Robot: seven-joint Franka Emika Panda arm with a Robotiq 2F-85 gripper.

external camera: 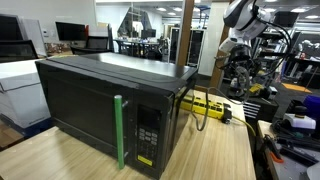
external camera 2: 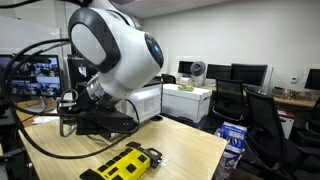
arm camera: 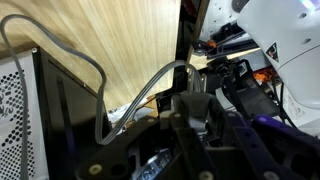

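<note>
A black microwave (external camera: 120, 100) with a green handle strip (external camera: 119, 132) stands on the wooden table. From behind it a grey cable (arm camera: 102, 95) loops across the tabletop in the wrist view. The cable's end runs up into my gripper, whose fingers are shut on it. The exact shape of the held end is hard to make out. In exterior view 1 the gripper (external camera: 240, 88) is over the table's right side, beyond the microwave. A yellow power strip (external camera 2: 128, 163) lies on the table near the arm.
Part of the microwave's perforated back panel (arm camera: 12, 110) fills the left of the wrist view. Bare wooden tabletop (external camera: 205, 155) lies right of the microwave. Office chairs (external camera 2: 272, 120) and shelves are in the background.
</note>
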